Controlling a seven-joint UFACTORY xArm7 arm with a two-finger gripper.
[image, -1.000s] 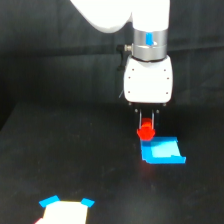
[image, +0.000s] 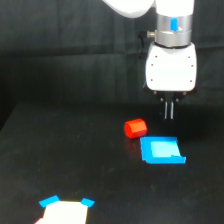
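A small red block (image: 135, 128) lies on the dark table at the upper left corner of a pale square (image: 163, 149) edged with blue tape. Most or all of the block is left of the tape; whether it touches the tape, I cannot tell. Above the square and to the right of the block is my gripper (image: 169, 112), pointing down. Its two thin fingers stand close together, and nothing shows between them. The block is apart from the gripper.
At the bottom left, a second pale square (image: 66, 213) with blue tape at its corners is cut off by the view's edge. Bare dark table (image: 60, 150) fills the left side. A dark curtain (image: 60, 60) hangs behind.
My gripper has moved right and up, away from the red block, and its fingers have come closer together. The block has shifted slightly left and now sits at a different angle.
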